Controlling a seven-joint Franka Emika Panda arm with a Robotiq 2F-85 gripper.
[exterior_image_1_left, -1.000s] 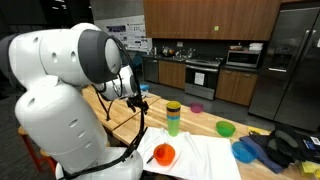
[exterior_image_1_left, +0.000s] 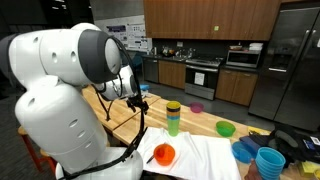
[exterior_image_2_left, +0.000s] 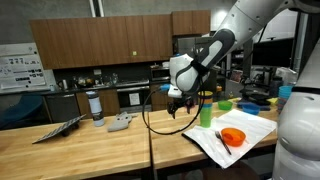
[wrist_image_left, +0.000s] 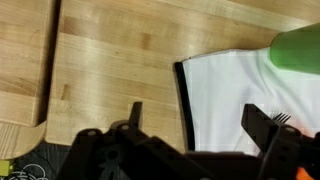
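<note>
My gripper stands open in the wrist view, nothing between its fingers. Below it lie bare wood and the dark-edged corner of a white cloth (wrist_image_left: 215, 95). Exterior view 1 shows the gripper (exterior_image_1_left: 140, 104) above the table, left of a stack of cups (exterior_image_1_left: 173, 118) coloured blue, yellow and green. An orange bowl (exterior_image_1_left: 164, 155) rests on the cloth nearer the arm. In the wrist view, a green cup (wrist_image_left: 298, 48) is cut off at upper right, and fork tines (wrist_image_left: 283, 117) show beside the right finger.
A green bowl (exterior_image_1_left: 225, 129), a pink bowl (exterior_image_1_left: 196, 107) and a blue bowl (exterior_image_1_left: 243, 151) stand farther right and back. Blue cups (exterior_image_1_left: 270, 162) are at the right edge area. Bare wooden table (exterior_image_2_left: 80, 145) extends left, with a gap between tabletops.
The blue cups at lower right in exterior view 1 are absent from the frame of about a second ago. The arm and gripper show no visible movement.
</note>
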